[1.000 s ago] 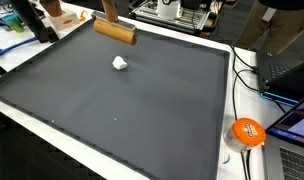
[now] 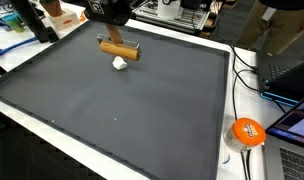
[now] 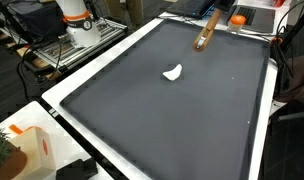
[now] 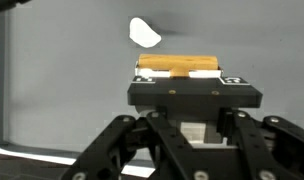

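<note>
My gripper (image 2: 114, 38) is shut on a wooden bar (image 2: 122, 50), near the far edge of the grey board. In exterior view 2 the same wooden bar (image 3: 204, 39) appears at the board's far end, below the dark gripper body. The wrist view has the bar (image 4: 202, 61) lying crosswise at the fingertips, its lower side hidden by the gripper. Whether it touches the board cannot be made out. A small white piece (image 2: 119, 63) lies on the board close to the bar, apart from it; the wrist view puts this white piece (image 4: 145, 34) just above and left of the bar.
The grey board (image 2: 142, 110) is otherwise bare, with wide free room. An orange-topped round container (image 2: 246, 133) stands on the white table beyond its edge. Dark cables (image 2: 240, 75) run along that side, close to a laptop (image 2: 284, 80).
Held in the gripper, the bar has come down and slightly to the right in exterior view 1, closer to the white piece. The white piece has stayed put.
</note>
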